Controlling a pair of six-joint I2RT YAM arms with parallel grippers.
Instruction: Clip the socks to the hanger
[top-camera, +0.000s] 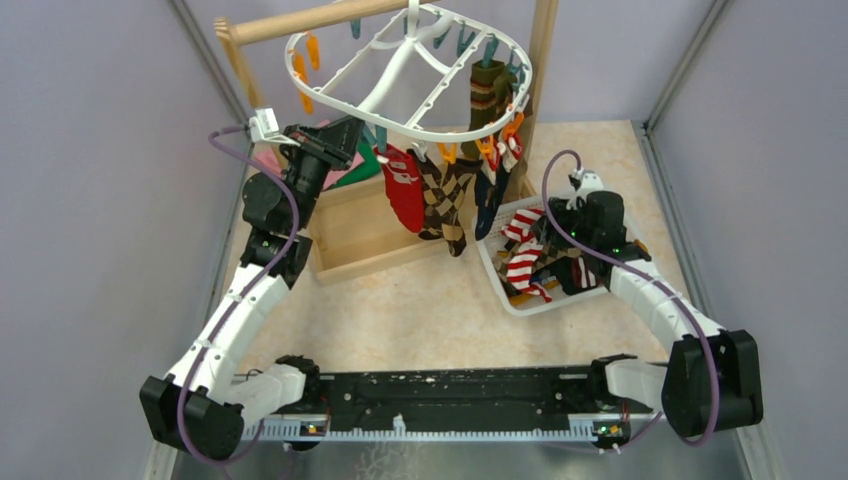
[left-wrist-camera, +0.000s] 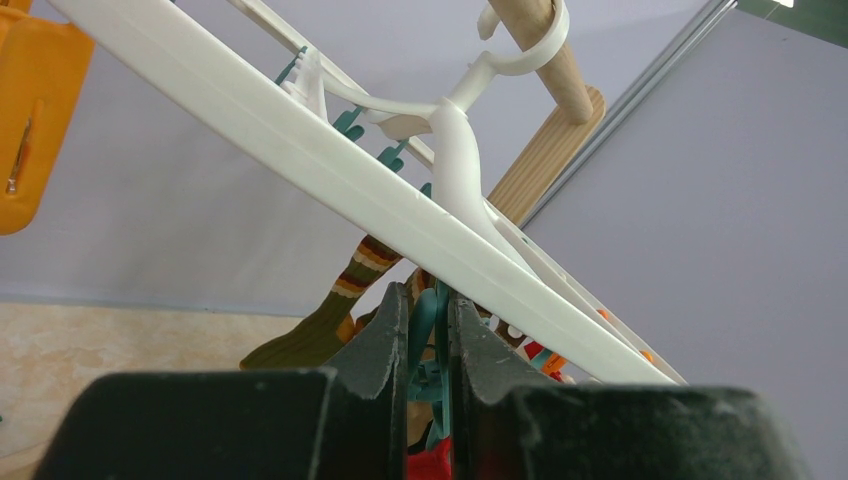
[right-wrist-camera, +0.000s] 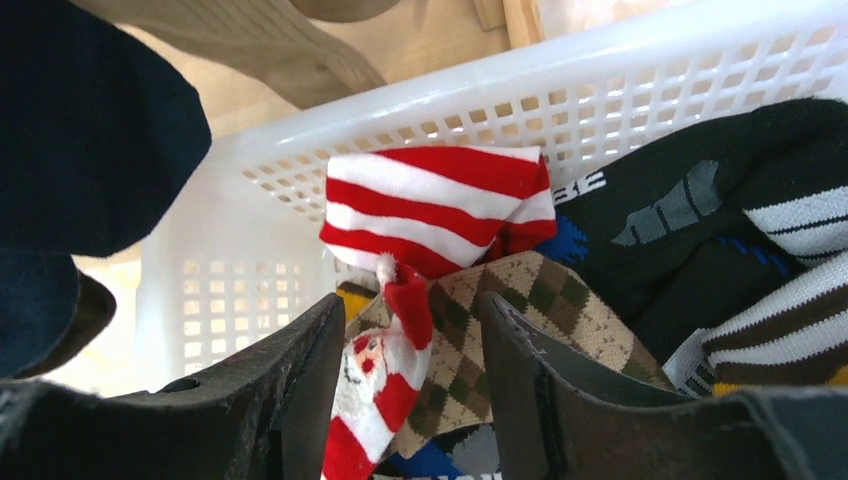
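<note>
My left gripper is at the near rim of the white hanger (top-camera: 409, 128), shut on a teal clip (left-wrist-camera: 425, 390). Socks hang from the clips: a red one (top-camera: 403, 190), brown argyle ones (top-camera: 445, 200), dark ones and a green striped one (top-camera: 484, 95). My right gripper is part open inside the white basket, above a red-and-white striped sock (right-wrist-camera: 380, 395). An argyle sock (right-wrist-camera: 545, 305), another striped sock (right-wrist-camera: 430, 200) and dark socks (right-wrist-camera: 700, 210) lie around it.
The white basket (top-camera: 525, 309) stands at the right beside a wooden box (top-camera: 355, 263) and frame, under the hanging socks. The table front (top-camera: 400, 320) is clear. Orange clips (top-camera: 301, 85) without socks are on the hanger's left.
</note>
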